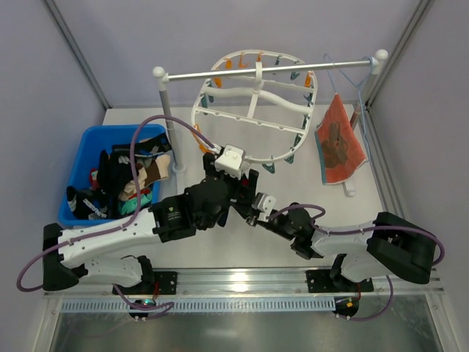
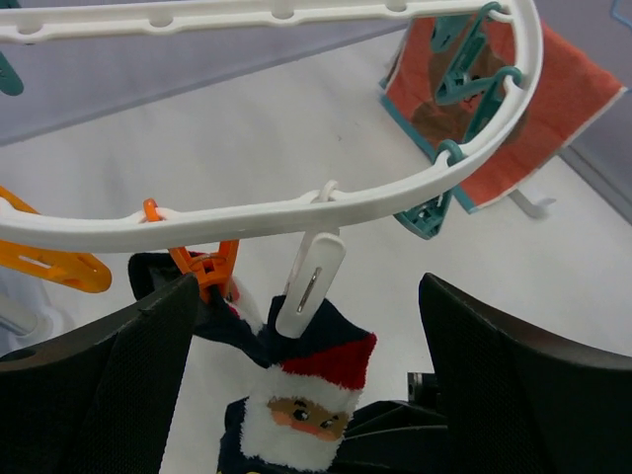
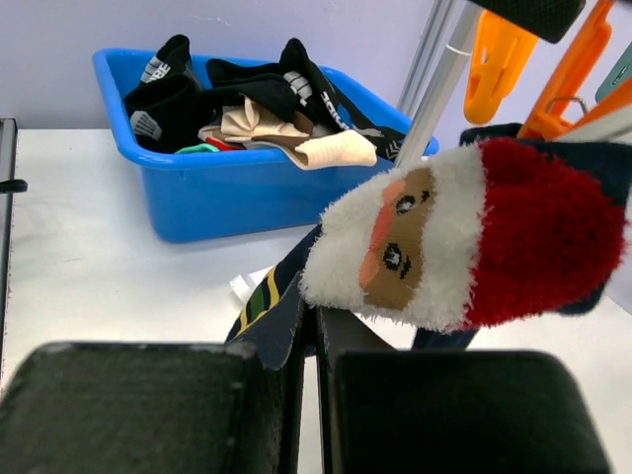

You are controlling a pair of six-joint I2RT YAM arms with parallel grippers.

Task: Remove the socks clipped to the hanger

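A navy sock with a Santa face (image 2: 308,420) hangs from the white ring hanger (image 2: 267,219). In the left wrist view a white clip (image 2: 312,286) grips its upper part, and an orange clip (image 2: 209,267) holds dark fabric beside it. My left gripper is open, its dark fingers (image 2: 109,395) standing wide on either side of the clips and touching nothing visible. Low on the sock, my right gripper is shut, pinching navy fabric under the Santa face (image 3: 400,237). The top view mostly hides the sock behind the arms.
A blue bin (image 1: 91,150) heaped with socks stands at the left. Several empty clips, such as a green one (image 2: 427,212), hang around the ring. An orange cloth (image 1: 339,143) hangs at the right beside the stand's post.
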